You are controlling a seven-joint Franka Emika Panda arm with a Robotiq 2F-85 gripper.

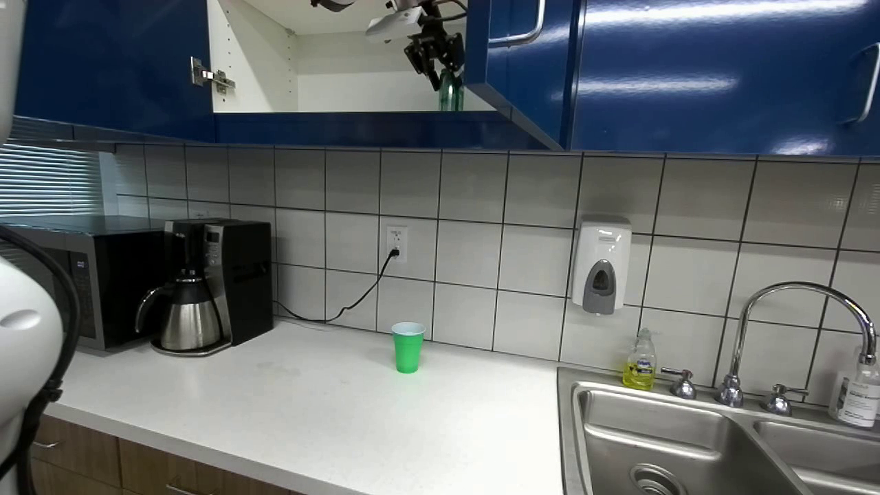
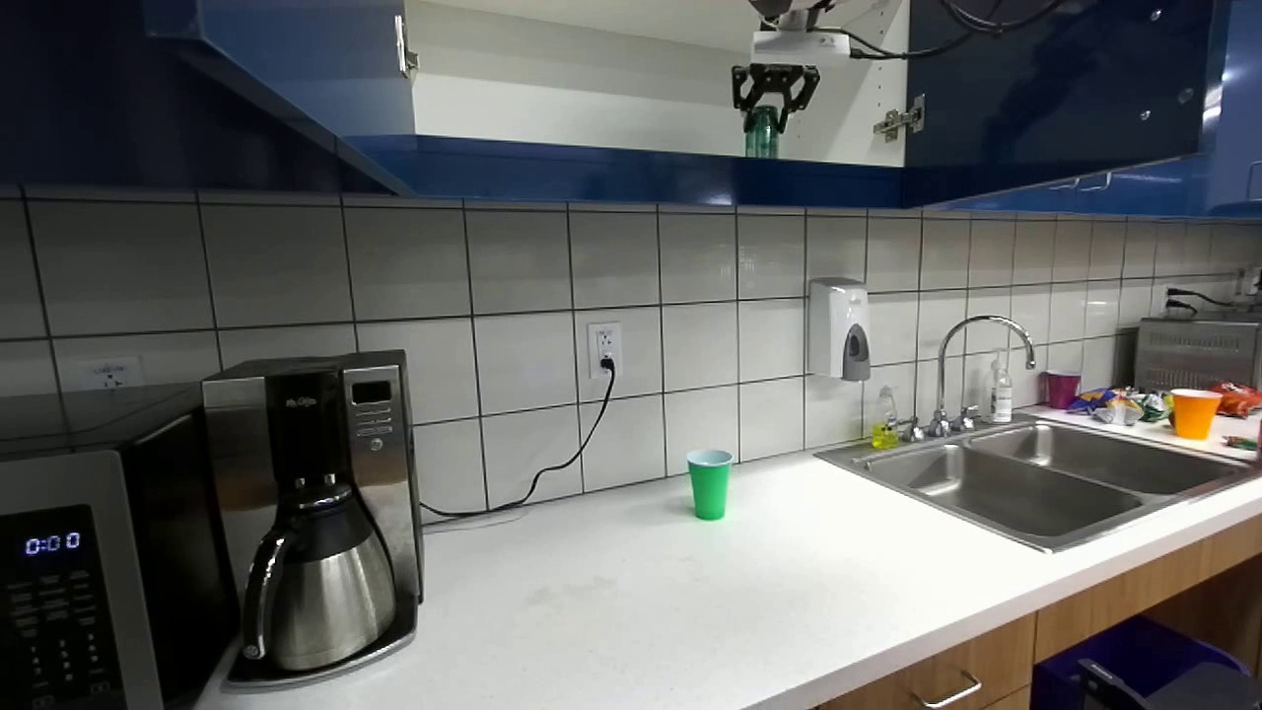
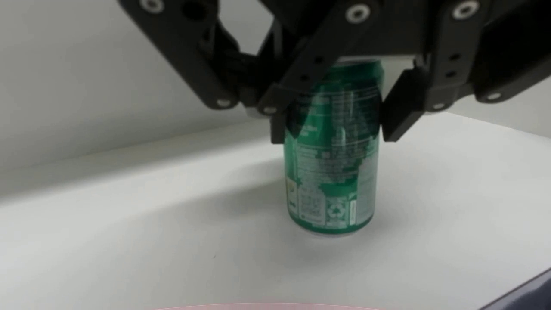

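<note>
A green soda can stands upright at the shelf surface inside the open upper cabinet. Whether its base touches the shelf is hard to tell. My gripper is shut on the can's upper half, one dark finger on each side, pointing down. In exterior view 1 the gripper and the can are close to the open right-hand door. Exterior view 2 shows the can beneath the gripper, behind the cabinet's front edge.
Blue cabinet doors stand open on both sides. Bare white shelf surrounds the can. Below, the counter holds a green cup, a coffee maker and a microwave, with a sink to the right.
</note>
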